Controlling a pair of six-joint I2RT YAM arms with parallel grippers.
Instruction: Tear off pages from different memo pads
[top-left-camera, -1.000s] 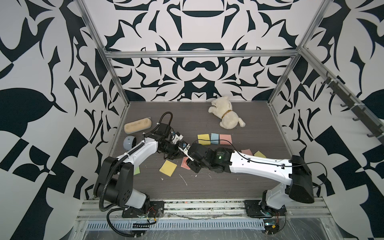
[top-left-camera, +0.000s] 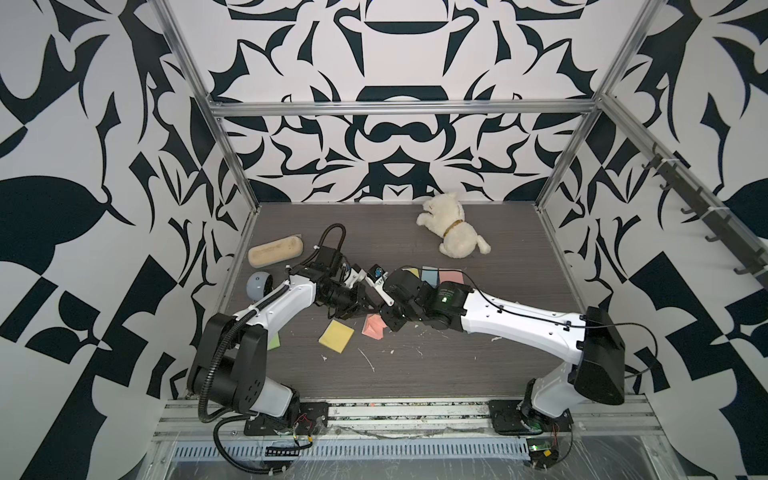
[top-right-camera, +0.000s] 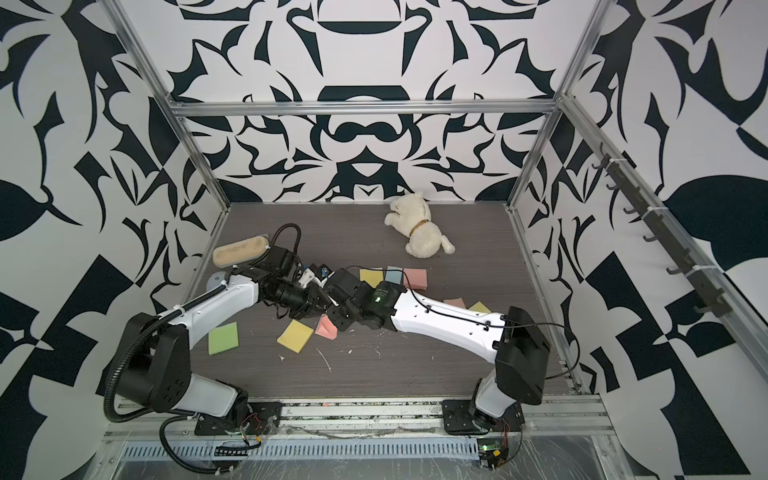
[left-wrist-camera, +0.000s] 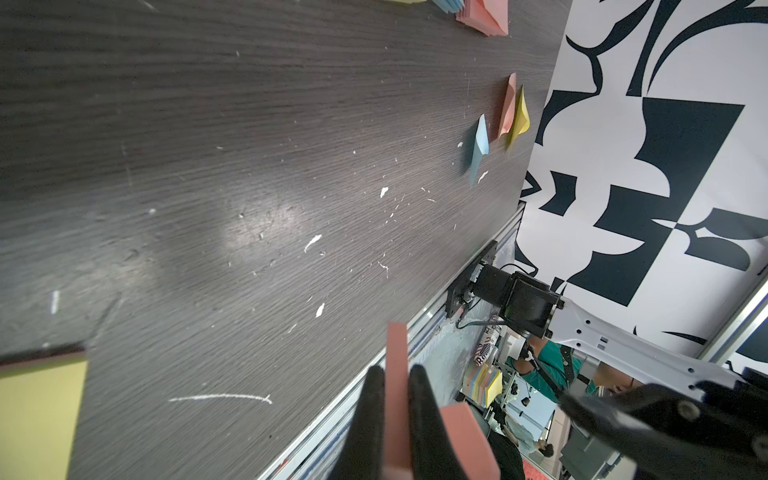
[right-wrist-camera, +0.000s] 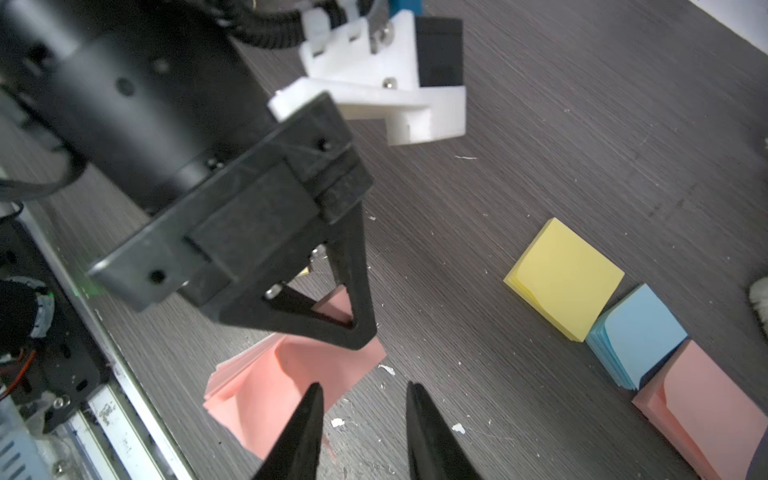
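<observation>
My left gripper is shut on pink memo paper (right-wrist-camera: 296, 376), which shows between and below its fingers in both wrist views. Just beside it, my right gripper stands part open, its fingertips near the pink paper with nothing clearly between them. Yellow (right-wrist-camera: 564, 276), blue (right-wrist-camera: 644, 328) and pink (right-wrist-camera: 716, 412) pads lie in a row behind on the table. A yellow pad (top-left-camera: 336, 336) lies at the front, and a green pad (top-right-camera: 223, 338) at front left. The two grippers largely hide each other in the top views.
A white plush dog (top-left-camera: 456, 232) lies at back right, a tan oblong object (top-left-camera: 274, 250) and a grey rounded object (top-left-camera: 258, 286) at left. Small folded sheets (left-wrist-camera: 480, 144) and white scraps lie on the right of the dark table (top-left-camera: 360, 232).
The right arm has risen toward the back of the table over the last second, covering more of the back pads in the top left view. The left arm looks still.
</observation>
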